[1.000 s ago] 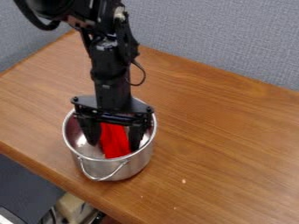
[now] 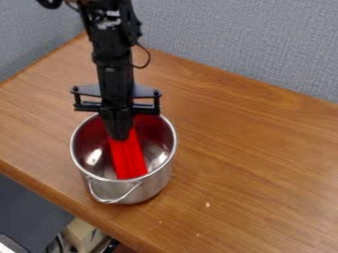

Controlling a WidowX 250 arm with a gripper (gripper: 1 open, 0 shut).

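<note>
A silver metal pot (image 2: 158,173) with a wire handle at its front stands on the wooden table, toward the left front. A long red object (image 2: 126,156) lies inside it. My black gripper (image 2: 117,126) hangs upright over the back part of the pot, its tips reaching toward the upper end of the red object. Whether anything is between the fingers is hidden at this angle; the fingers look close together.
The bare wooden table (image 2: 258,168) is clear to the right and behind. A grey padded wall (image 2: 251,44) runs along the back. The table's left front edge is close to the pot, with cables below it.
My gripper has risen and moved back from low inside the pot, so more of the red object shows. The pot stands in about the same place.
</note>
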